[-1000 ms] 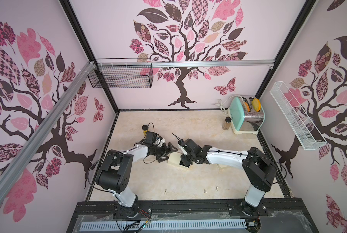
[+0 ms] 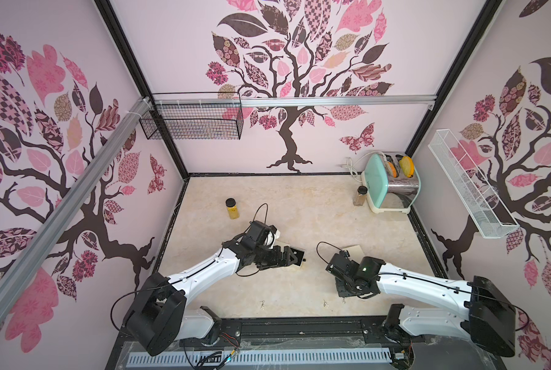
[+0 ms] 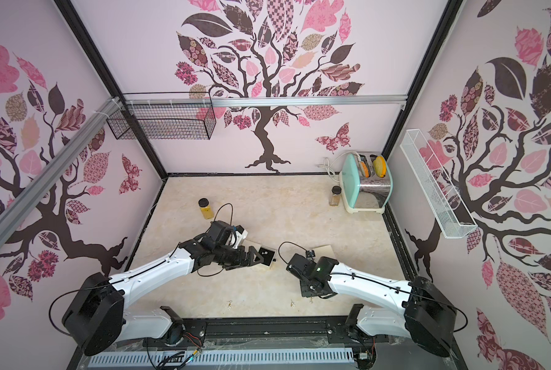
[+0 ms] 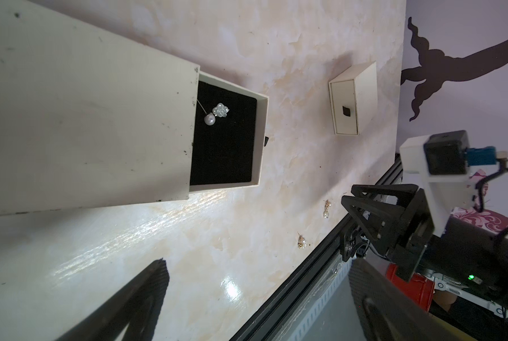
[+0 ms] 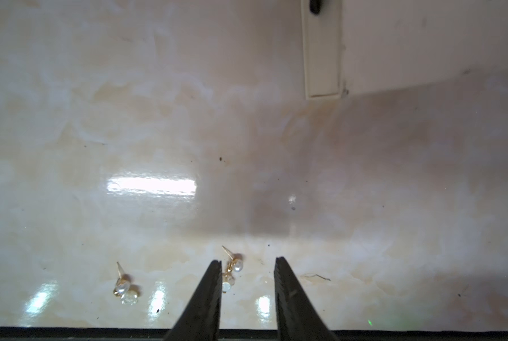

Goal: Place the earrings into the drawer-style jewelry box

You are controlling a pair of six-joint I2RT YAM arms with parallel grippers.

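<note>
In the left wrist view the cream jewelry box (image 4: 89, 113) has its drawer (image 4: 225, 147) pulled out, a pearl earring (image 4: 217, 113) on its black lining. My left gripper (image 2: 280, 256) stands open over that box. My right gripper is part open, nothing seen between its fingers, low near the front edge. Below it in the right wrist view lie two gold pearl earrings, one (image 5: 231, 267) near the left fingertip, another (image 5: 124, 289) further left. A third earring (image 2: 262, 304) lies at front left.
A second, closed box (image 4: 350, 96) stands to the right. A yellow-filled jar (image 2: 232, 209), a brown jar (image 2: 360, 197) and a mint toaster (image 2: 380, 185) sit toward the back. The back middle is clear.
My right gripper has moved from over the open drawer right and toward the front edge. My left gripper has shifted right and forward over the box.
</note>
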